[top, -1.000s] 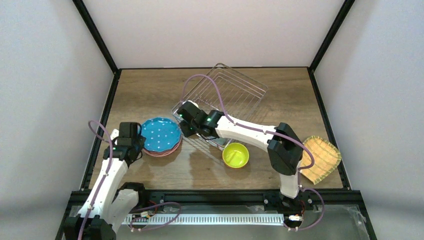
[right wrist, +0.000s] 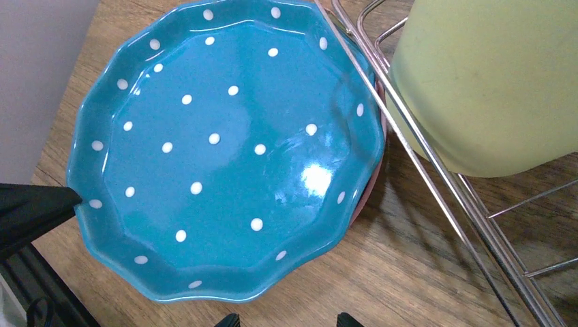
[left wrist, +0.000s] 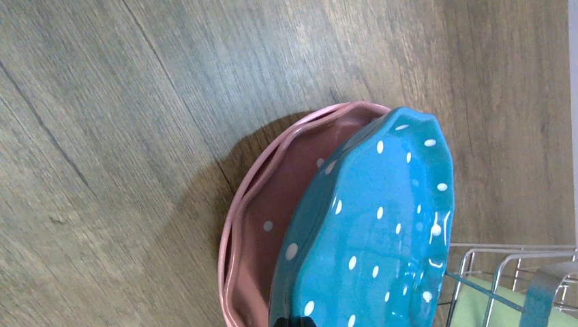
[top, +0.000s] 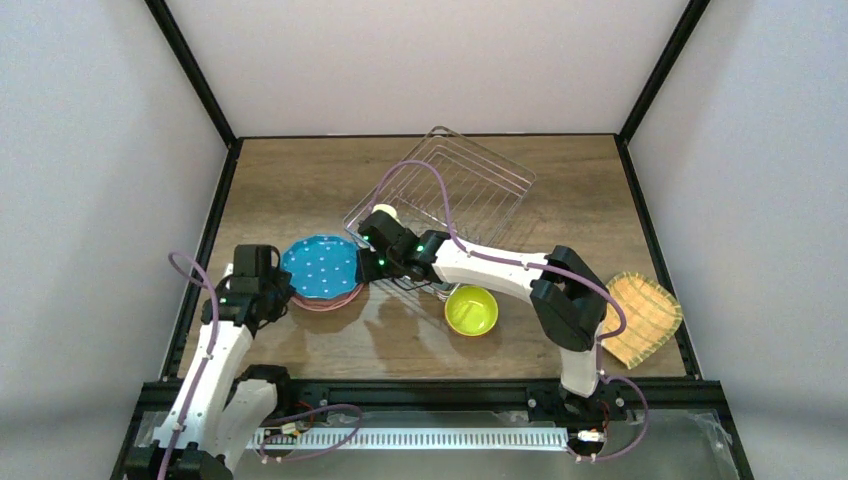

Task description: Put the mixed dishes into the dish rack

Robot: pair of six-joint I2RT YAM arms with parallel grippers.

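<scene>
A blue plate with white dots point(top: 318, 265) is tilted above a pink plate point(top: 330, 302), seen edge-up in the left wrist view. My left gripper point(top: 289, 284) is shut on the blue plate's left rim; only its fingertips point(left wrist: 294, 321) show at the bottom of the left wrist view. Close to the plate's right edge, my right gripper point(top: 362, 266) stands open, its two tips point(right wrist: 228, 320) apart with nothing between them. The wire dish rack point(top: 480, 175) stands at the back centre. Inside its near-left part is a pale green cup point(right wrist: 491, 82).
A lime bowl point(top: 471, 312) rests on the table in front of the rack, just below the right arm. At the far right lies a yellow cloth point(top: 640, 318). The rack's wire edge point(right wrist: 436, 163) runs close beside the plates. Front-centre table is bare.
My right gripper has come a little left and toward the front, up to the blue plate's right edge, uncovering more of the green cup. The left arm has barely moved.
</scene>
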